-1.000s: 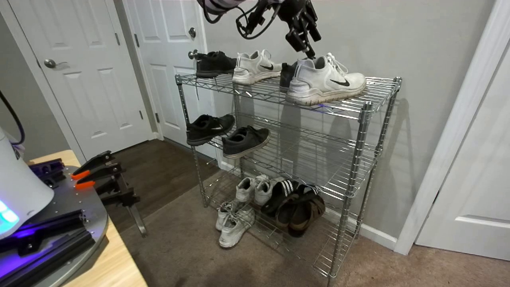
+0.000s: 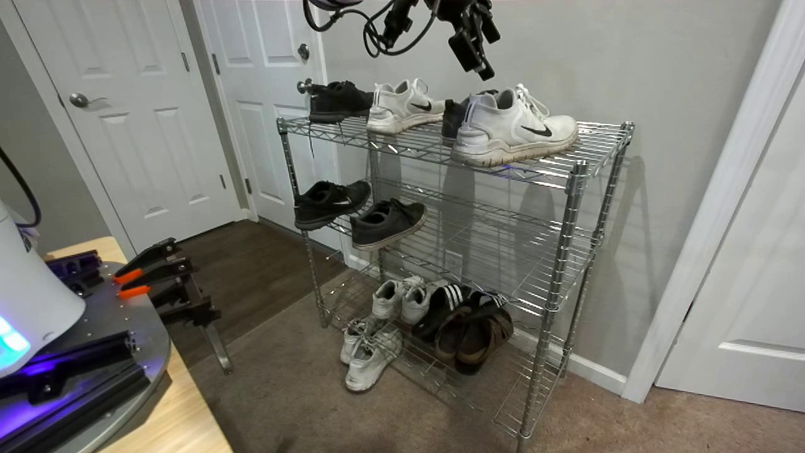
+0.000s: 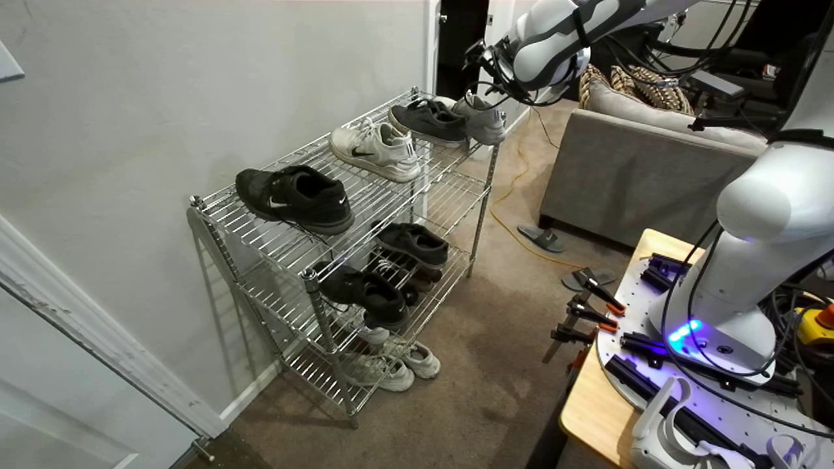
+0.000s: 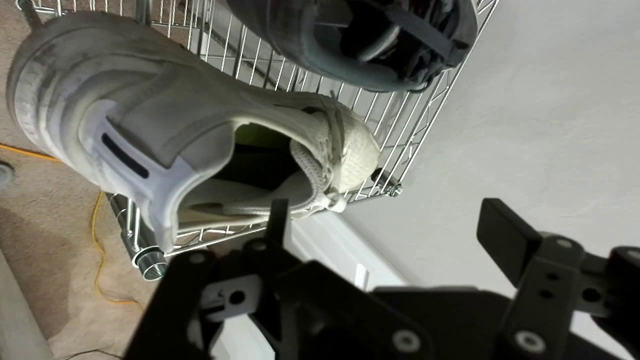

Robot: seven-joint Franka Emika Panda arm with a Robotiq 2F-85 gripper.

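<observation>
Above the right end of the wire rack's top shelf hangs my gripper (image 2: 487, 54), open and empty. Its two black fingers are wide apart in the wrist view, with wall and door behind the gap. Below it a white sneaker (image 2: 517, 128) with a black swoosh rests on the top shelf; its opening and heel face the camera in the wrist view, apart from the fingers. Beside that sneaker sits a dark shoe (image 4: 366, 42), partly hidden behind it in exterior view 1. Farther along the shelf are another white sneaker (image 3: 375, 148) and a black sneaker (image 3: 293, 195).
The middle shelf holds two black shoes (image 2: 388, 223) at one end; its other end is bare. White sneakers (image 2: 373, 355) and sandals (image 2: 483, 332) fill part of the bottom. A wall (image 4: 558, 108) stands close behind the rack. Clamps (image 2: 162, 272) jut from the robot's table.
My gripper has risen a little and shifted slightly left in exterior view 1, away from the shoes. The shoes on the rack have not moved.
</observation>
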